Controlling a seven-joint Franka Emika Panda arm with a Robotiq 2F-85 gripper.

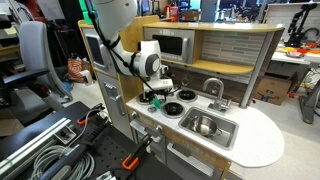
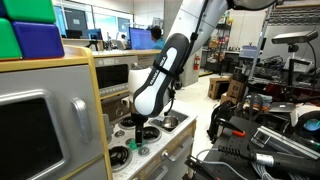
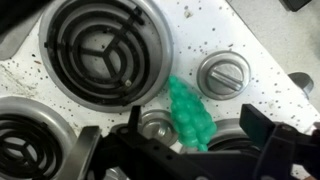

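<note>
A bumpy green object (image 3: 190, 112), like a toy bunch of grapes, lies on the white stovetop among the burners. In the wrist view my gripper is open, one dark finger on either side of the green object, nothing held. Exterior view 1 has the green object (image 1: 155, 103) small at the front of the stove, with the white arm (image 1: 146, 66) reaching down over it. From the other side, the green object (image 2: 133, 144) appears below the arm (image 2: 147, 92). The exact height of the fingertips above the stovetop cannot be told.
A coil burner (image 3: 103, 50) and a round knob (image 3: 224, 74) flank the green object. To the right are a sink (image 1: 207, 125) with a faucet (image 1: 220, 94) and clear white counter (image 1: 257, 140). A microwave (image 1: 172, 46) and wooden shelf stand close behind the arm.
</note>
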